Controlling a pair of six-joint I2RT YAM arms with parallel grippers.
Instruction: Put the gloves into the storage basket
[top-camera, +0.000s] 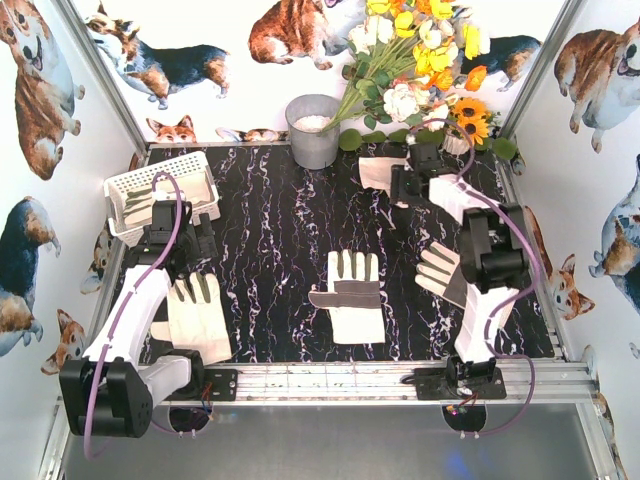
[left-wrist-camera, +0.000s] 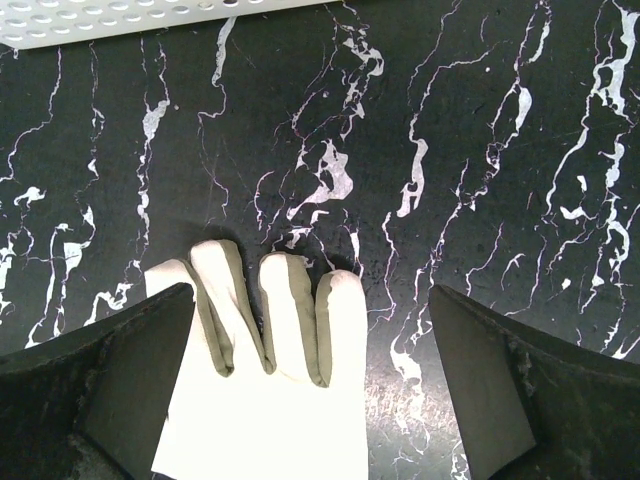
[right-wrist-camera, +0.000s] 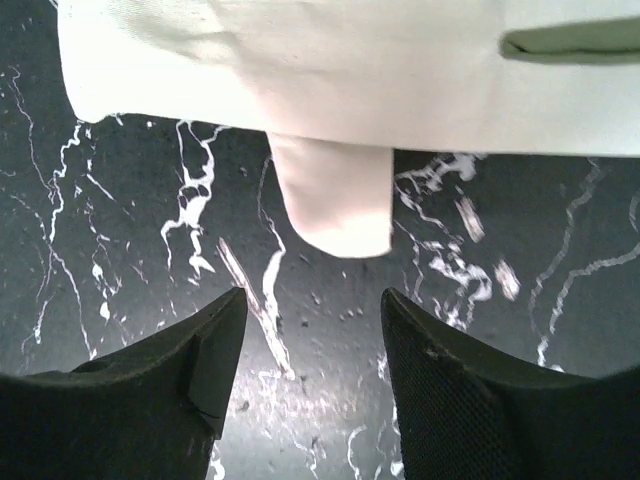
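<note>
A white perforated basket at back left holds a glove. My left gripper is open over the fingertips of the front-left glove. My right gripper stands open just off the thumb of the back glove, which it partly hides in the top view. Other gloves lie at front centre and front right, the latter partly hidden by the right arm.
A grey bucket and many flowers stand along the back. The middle of the dark marble table is clear. Patterned walls enclose the sides.
</note>
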